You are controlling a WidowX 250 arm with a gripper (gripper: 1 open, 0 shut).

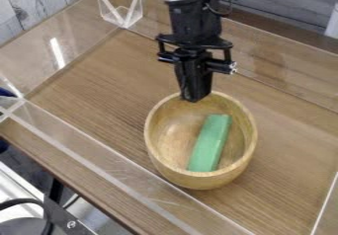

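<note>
My black gripper (196, 89) points down from the top centre, its tip shut just above the back rim of a round tan bowl (168, 150); nothing shows held in it. Inside the bowl, on its right side, lies a long green piece (211, 142), slanting from upper right to lower left.
The wooden table (93, 91) has free room left and right of the bowl. Small clear plastic pieces (122, 7) stand at the back left. A clear strip runs along the left front edge, with black cables at the bottom left.
</note>
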